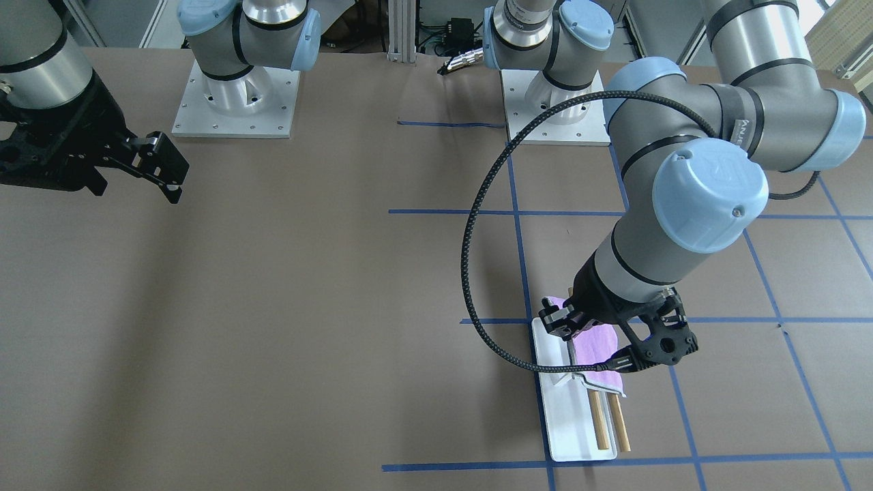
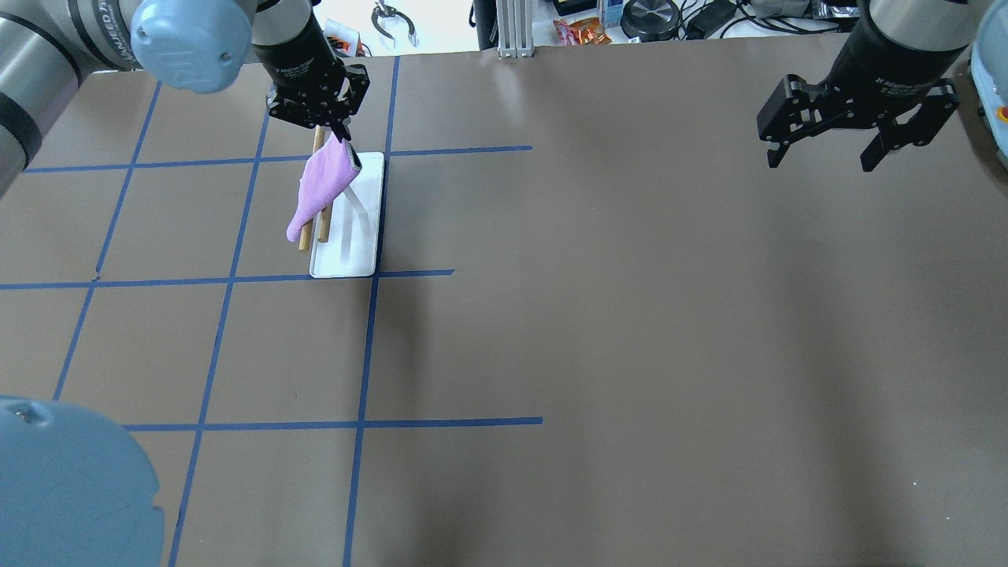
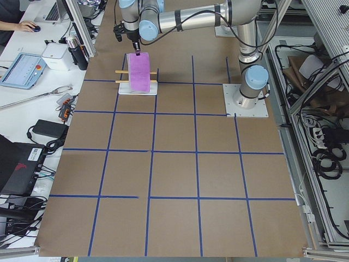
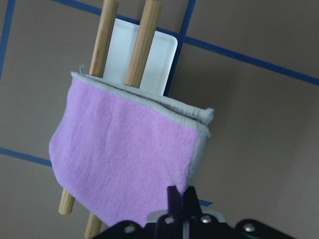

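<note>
A pink towel with grey hem (image 4: 124, 149) (image 3: 139, 71) (image 2: 323, 179) is held by one edge in my gripper (image 2: 337, 123), which is shut on it. The towel lies slanted over two wooden dowels (image 4: 142, 45) (image 1: 597, 421) that rest above a white tray (image 1: 558, 417) (image 2: 359, 236). In the front view the arm and its cable partly hide the towel and gripper.
A second gripper (image 1: 155, 164) (image 2: 850, 118) hangs idle on the other side. Other arm bases (image 1: 233, 123) stand along the table's edge. The brown table (image 2: 614, 331) is otherwise clear, marked with blue tape lines.
</note>
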